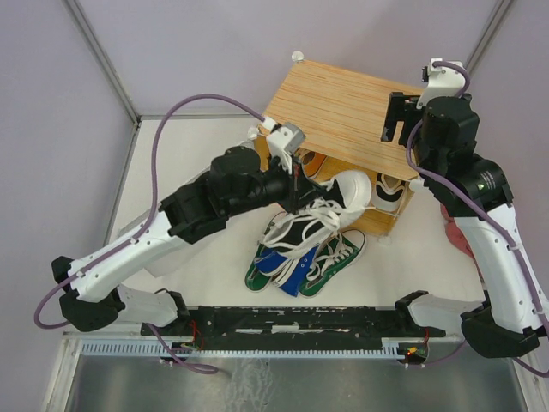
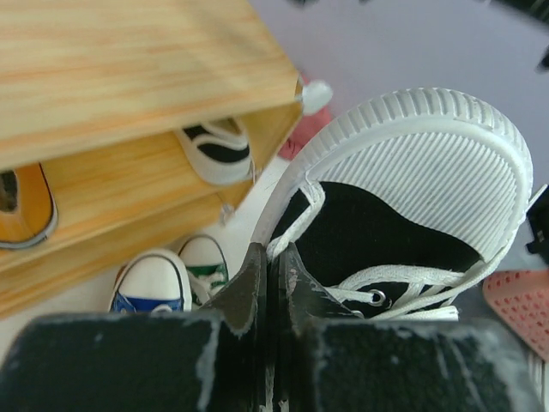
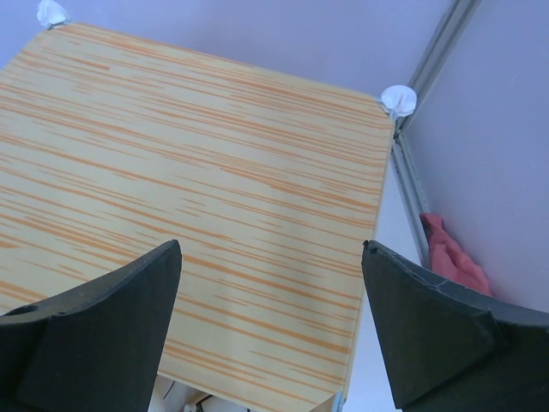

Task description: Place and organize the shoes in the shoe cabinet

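Observation:
In front of the wooden shoe cabinet [image 1: 356, 94], my left gripper [image 1: 302, 202] is shut on a black-and-white sneaker [image 1: 302, 232]. The left wrist view shows the sneaker [image 2: 360, 225] pinched at its edge, its pale sole tilted upward. Below it lie a blue pair [image 1: 296, 273] and a green pair [image 1: 333, 268] of sneakers, partly covered by the held shoe. On the cabinet's shelf stand an orange shoe [image 2: 26, 206] and, at the right, another black-and-white shoe [image 2: 214, 153]. My right gripper is open above the cabinet top, nothing between its fingers.
The cabinet's white door [image 1: 193, 232] swings out at the left, partly behind my left arm. A red cloth [image 3: 455, 257] lies by the right wall. White floor is bare at the cabinet's far left.

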